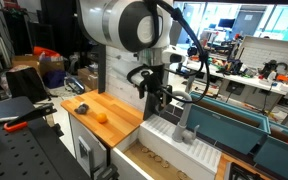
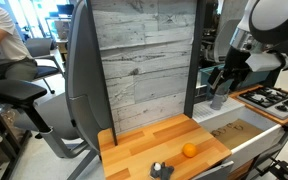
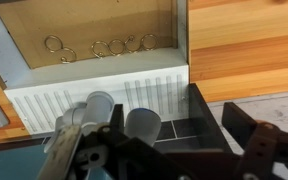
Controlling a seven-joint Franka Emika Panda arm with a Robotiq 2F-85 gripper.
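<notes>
My gripper (image 1: 161,97) hangs above the white strip at the back of the counter, just left of the grey faucet (image 1: 187,133). In the wrist view the dark fingers (image 3: 246,135) stand wide apart, so it is open. Between and below them shows the round grey end of the faucet (image 3: 142,125); nothing appears gripped. From the other side, the gripper (image 2: 224,82) is close to the faucet (image 2: 218,101) and partly overlaps it, so contact cannot be told.
An orange ball (image 1: 100,118) and small dark items (image 1: 81,107) lie on the wooden counter. The open drawer (image 3: 109,75) holds several metal rings. A white plank wall (image 2: 149,75) stands beside the arm; a teal box (image 1: 229,118) lies behind the faucet.
</notes>
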